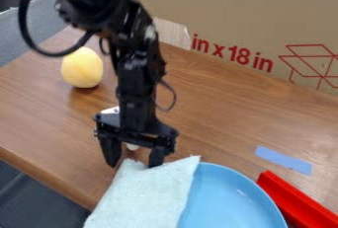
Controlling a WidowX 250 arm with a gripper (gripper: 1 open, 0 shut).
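My black gripper (133,155) hangs low over the table, fingers pointing down and open, just above the top-left edge of a pale cloth (140,197). A small white object, partly hidden, sits behind and between the fingers; I cannot tell what it is. The cloth lies over the left part of a blue plate (235,207) at the bottom of the view.
A yellow egg-shaped object (82,68) stands at the left. A red item (294,200) lies right of the plate, near blue tape (283,160). A cardboard box (264,20) backs the table. The middle-right table (231,114) is clear.
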